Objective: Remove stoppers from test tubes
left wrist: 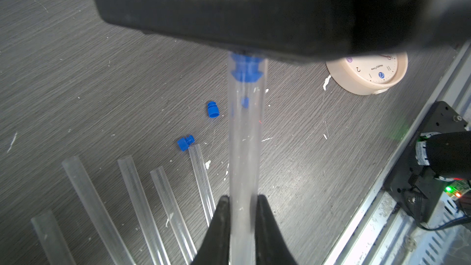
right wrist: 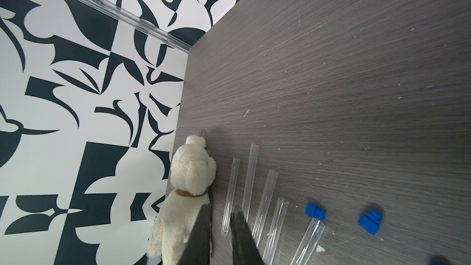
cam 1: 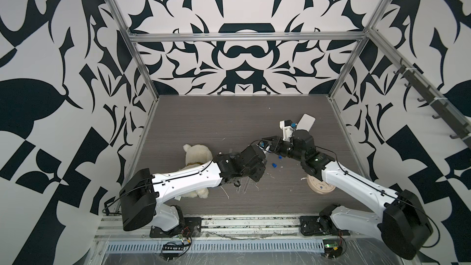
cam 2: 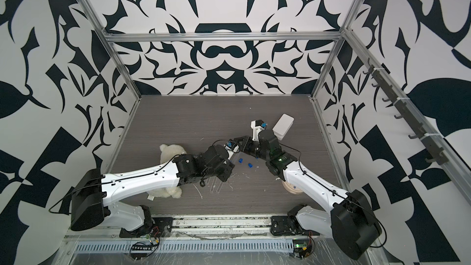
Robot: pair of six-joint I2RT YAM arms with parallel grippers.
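Note:
My left gripper is shut on a clear test tube (left wrist: 244, 162), which stands upright in the left wrist view. A blue stopper (left wrist: 246, 70) sits in the tube's upper end, its top hidden by the dark right gripper just above. In the right wrist view my right gripper has its fingers apart, and no stopper shows between them. Several open tubes without stoppers lie on the table. Loose blue stoppers rest near their ends.
A cream plush bear (right wrist: 189, 176) lies left of the tubes. Toward the right are a round clock (left wrist: 375, 71) and a white box (cam 1: 305, 122). The back of the table is mostly clear.

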